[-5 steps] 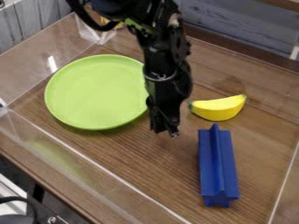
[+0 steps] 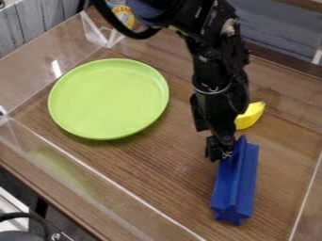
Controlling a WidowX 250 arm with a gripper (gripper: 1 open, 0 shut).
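The black gripper [image 2: 220,146] reaches down from the top, its open fingers at the upper end of a blue block [image 2: 235,188], which lies lengthwise on the wooden table at the lower right. Whether the fingers touch the block is hard to tell. A yellow banana [image 2: 248,115] sits just right of the gripper, partly hidden behind it. A round green plate [image 2: 107,99] lies at the left.
A clear wall or edge [image 2: 30,75] runs along the left of the table. An orange-yellow object [image 2: 123,17] sits at the top left. Bare wood lies below the plate and at the right.
The gripper has moved right, from beside the plate to the top end of the blue block, now covering part of the banana. The banana and plate look unmoved, but the block has turned slightly.
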